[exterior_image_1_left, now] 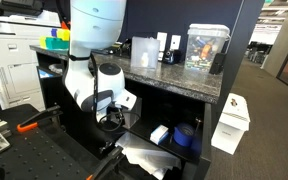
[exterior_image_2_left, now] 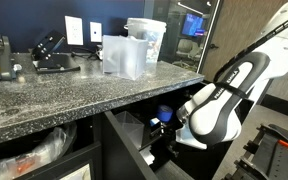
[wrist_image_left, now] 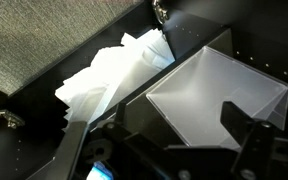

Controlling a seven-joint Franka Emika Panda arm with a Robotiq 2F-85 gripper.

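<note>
My gripper is open inside the dark open compartment below the counter, its black fingers [wrist_image_left: 239, 124] spread apart at the bottom of the wrist view. A translucent square bin [wrist_image_left: 210, 92] lies beneath and partly between them, its open mouth facing the camera. Whether a finger touches the bin cannot be told. In exterior view 1 the white arm hides most of the bin, while the gripper [exterior_image_1_left: 114, 120] appears low in the compartment.
White sheets [exterior_image_1_left: 147, 155] lie near the compartment's front. Farther right are a roll of blue tape [exterior_image_1_left: 184, 133] and a small white-and-blue box [exterior_image_1_left: 159, 134]. The granite counter [exterior_image_1_left: 174, 80] overhangs the space, carrying a clear tub [exterior_image_1_left: 205, 47] and a translucent container [exterior_image_1_left: 144, 52].
</note>
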